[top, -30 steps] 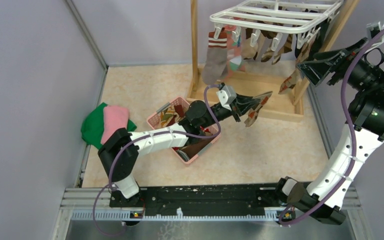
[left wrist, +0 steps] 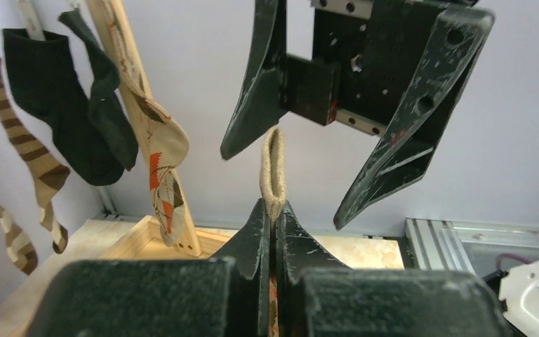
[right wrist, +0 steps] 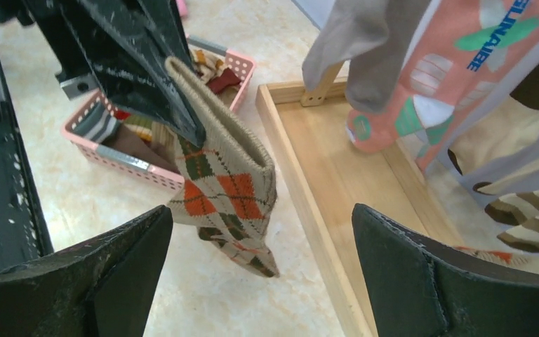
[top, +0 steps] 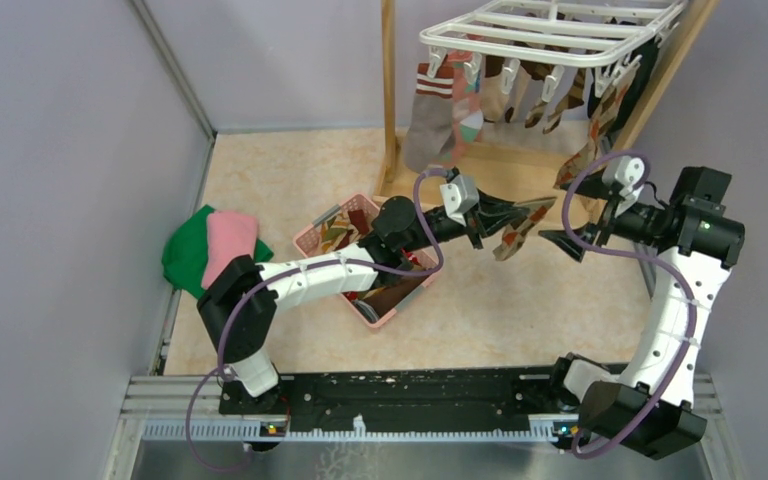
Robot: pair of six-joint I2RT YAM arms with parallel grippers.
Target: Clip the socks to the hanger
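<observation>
A tan argyle sock (top: 523, 229) hangs from my left gripper (top: 516, 212), which is shut on its edge in mid-air. In the left wrist view the sock's folded top (left wrist: 273, 165) sticks up between the closed fingertips. My right gripper (top: 572, 215) stands open to the right of that sock, nothing between its fingers. From the right wrist view the held sock (right wrist: 228, 186) lies ahead, between the spread fingers and apart from them. The white hanger (top: 550, 30) is at the top, with several socks clipped along it, among them a matching argyle sock (left wrist: 156, 133).
A pink basket (top: 387, 318) holding more socks sits under the left forearm. A wooden stand (top: 480, 172) carries the hanger; its base lies behind the held sock. Pink cloth (top: 230, 248) and green cloth (top: 188, 250) lie at far left. The front middle of the table is clear.
My right gripper has moved left and toward the front, from the right wall to near the held sock. The left arm is nearly still; its sock sways, as do the hanging ones.
</observation>
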